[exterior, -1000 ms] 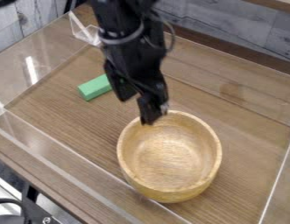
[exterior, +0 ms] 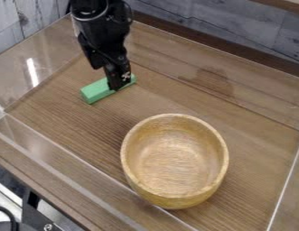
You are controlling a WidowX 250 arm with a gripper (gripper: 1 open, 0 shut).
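My black gripper (exterior: pixel 109 70) hangs open over a green block (exterior: pixel 101 91), its fingers pointing down just above it with nothing visibly held. The green block lies at an angle on the wooden table (exterior: pixel 67 135) in the upper left. A round light-wood bowl (exterior: pixel 176 161) sits at the lower right.
The right side and back of the table (exterior: pixel 236 81) are otherwise clear. A grey wall stands along the back. Dark cables show at the lower left beyond the table's edge.
My gripper has moved up and left across the view, from above the bowl to above the green block. The bowl and block have not visibly moved.
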